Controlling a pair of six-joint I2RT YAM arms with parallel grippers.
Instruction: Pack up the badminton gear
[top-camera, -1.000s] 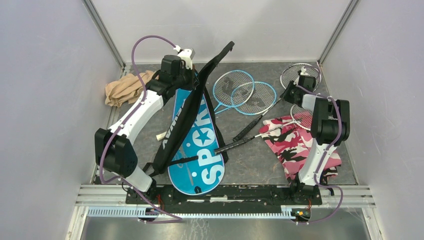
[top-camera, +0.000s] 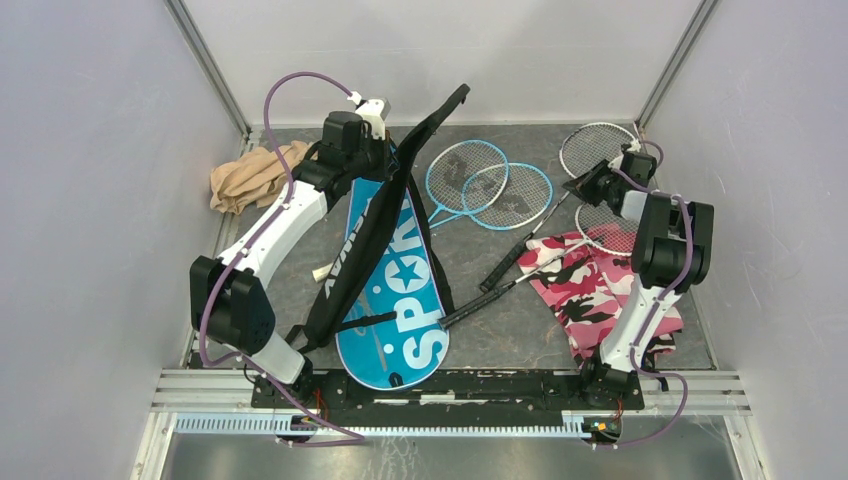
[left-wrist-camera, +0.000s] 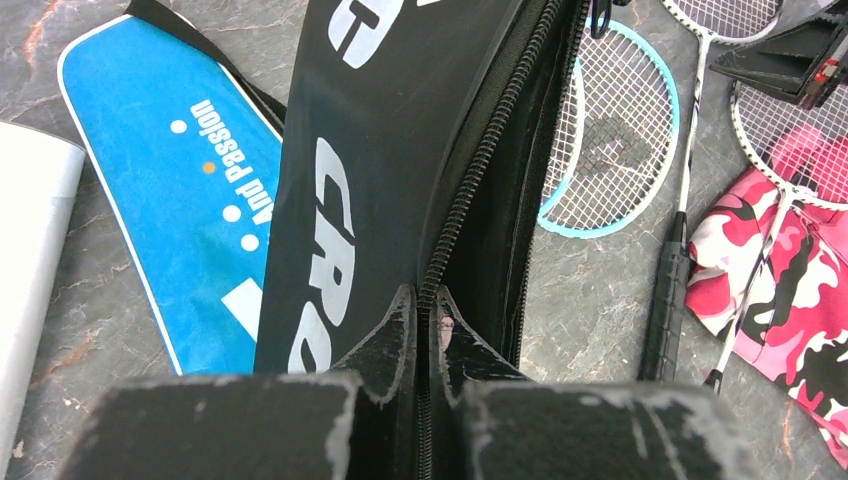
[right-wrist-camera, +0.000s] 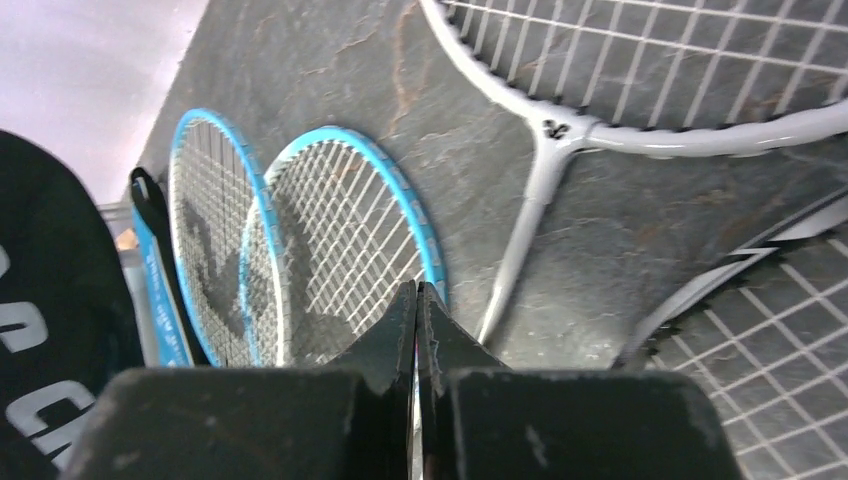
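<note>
My left gripper is shut on the zipped edge of the black flap of the badminton bag (left-wrist-camera: 345, 190), holding it raised. The bag's blue side (top-camera: 400, 345) lies on the floor. My right gripper is shut with nothing between its fingers. The white racket shaft (right-wrist-camera: 513, 262) runs just outside them, to their right in the right wrist view. That racket's head (top-camera: 598, 140) is at the back right. A second white racket (left-wrist-camera: 790, 150) lies across the pink camouflage cloth (top-camera: 580, 300). Two blue-rimmed rackets (top-camera: 515, 196) overlap near the bag.
A crumpled tan cloth (top-camera: 258, 178) sits at the back left. A white cylinder (left-wrist-camera: 35, 260) lies beside the bag in the left wrist view. Walls close in the area left, right and behind. Bare floor (top-camera: 490, 340) shows between bag and camouflage cloth.
My right gripper has tilted. Its fingers closed without catching the shaft of the white racket at the back right. Both white rackets have shifted slightly to the right in the top view. The left arm has not moved.
</note>
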